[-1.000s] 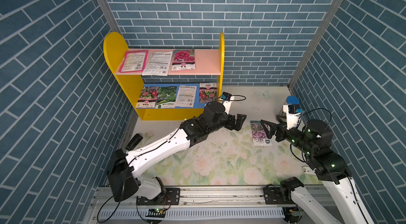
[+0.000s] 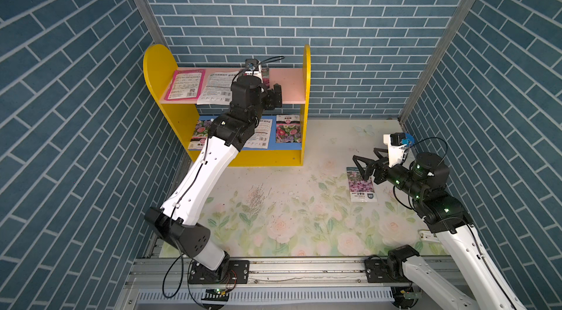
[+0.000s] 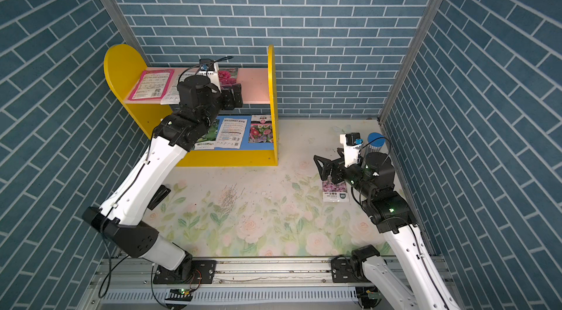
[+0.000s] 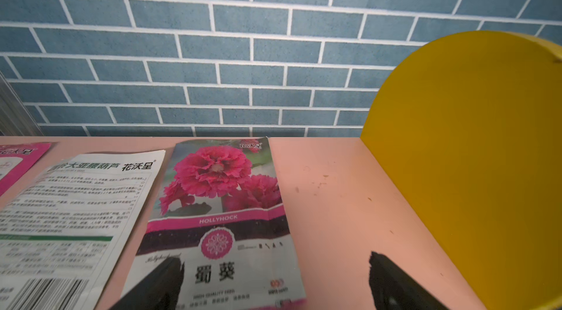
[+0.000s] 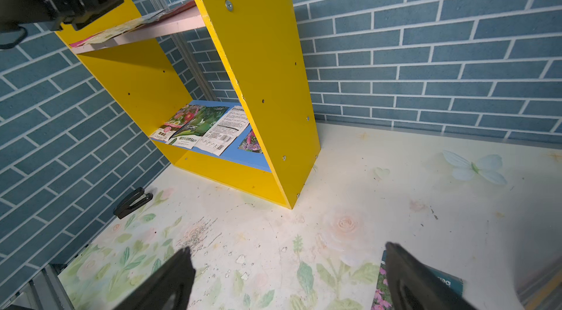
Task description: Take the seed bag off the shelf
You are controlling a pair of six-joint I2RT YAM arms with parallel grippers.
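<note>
On the pink upper shelf point(image 4: 333, 204) lies a hollyhock seed bag point(image 4: 219, 222) with pink flowers, flat. To its left are a white text-covered bag point(image 4: 70, 222) and a pink-edged bag point(image 2: 186, 85). My left gripper is open at the shelf's front, nothing between its fingers; the left finger point(image 4: 161, 289) overlaps the hollyhock bag's lower left in view, and the right one appears over bare shelf. Over the table, my right gripper point(image 2: 367, 164) stands open and empty, close to a purple-flowered seed bag point(image 2: 360, 186) lying on the table.
Yellow side panels point(image 2: 305, 105) bound the shelf. Several bags, including a flowered bag point(image 2: 288, 129), lie on the blue lower shelf point(image 5: 225, 155), partly behind the left arm. A blue-topped object point(image 3: 375, 139) stands behind the right arm. The middle table is clear.
My left gripper has risen from low over the table, leftward and back, to the upper shelf, now covering part of the hollyhock bag from above. The right arm has shifted slightly left.
</note>
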